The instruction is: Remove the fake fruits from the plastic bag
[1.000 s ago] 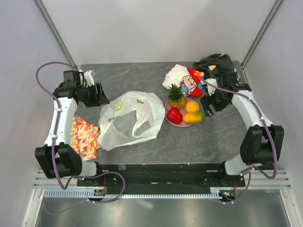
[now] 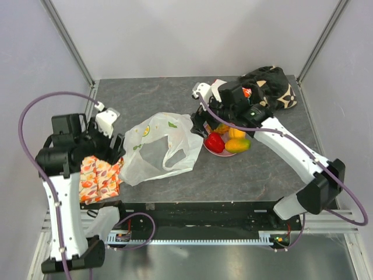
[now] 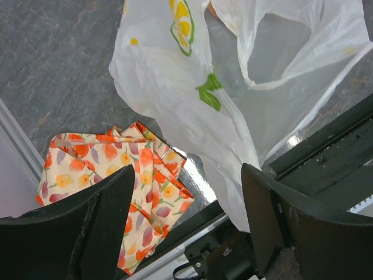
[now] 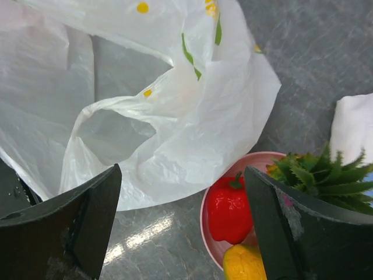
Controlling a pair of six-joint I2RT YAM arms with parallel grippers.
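Observation:
The white plastic bag [image 2: 178,128] lies crumpled and loose on the grey table, showing no fruit inside. Right of it a pink plate [image 4: 204,219] holds a red pepper [image 2: 214,143], an orange fruit [image 2: 236,132], a yellow-green mango [image 2: 238,145] and a pineapple [image 4: 326,178]. My right gripper [image 2: 199,124] hangs open over the gap between bag and plate, its arm covering much of the pineapple from above. At the bag's left side my left gripper [image 2: 118,150] stands open; in its wrist view the bag's edge [image 3: 230,198] reaches one finger, and nothing is gripped.
An orange-flowered cloth [image 2: 99,178] lies folded at the left front. At the back right are a dark patterned cloth [image 2: 271,87] and a white cloth [image 4: 349,125], mostly hidden from above. Bare table lies in front of the plate.
The right gripper has swung left from beyond the plate to the bag's right edge. My left gripper has moved down toward the near side. Bag and fruits have stayed put.

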